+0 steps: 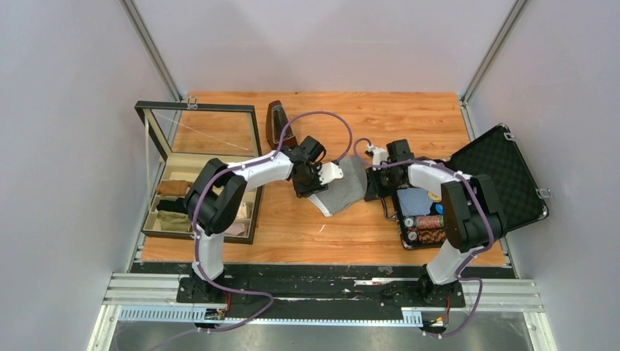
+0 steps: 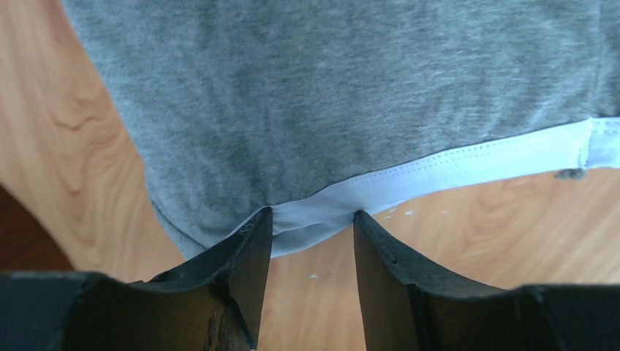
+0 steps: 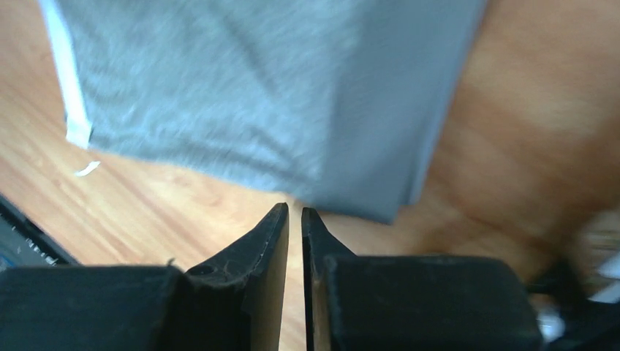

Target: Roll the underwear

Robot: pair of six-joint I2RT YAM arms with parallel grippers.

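Note:
Grey underwear lies folded flat on the wooden table, its white waistband toward the left and front. In the left wrist view my left gripper is at one end of that waistband, fingers parted, with white band visible between the tips. I cannot tell whether they touch the cloth. My right gripper is at the opposite edge of the underwear, its fingertips a narrow gap apart and just short of the fabric edge. No cloth shows between them. In the top view both grippers cover parts of the garment.
An open case with a clear lid stands at left, rolled clothes in its compartments. At right is an open black suitcase filled with small items. A brown metronome stands behind my left arm. The front middle of the table is clear.

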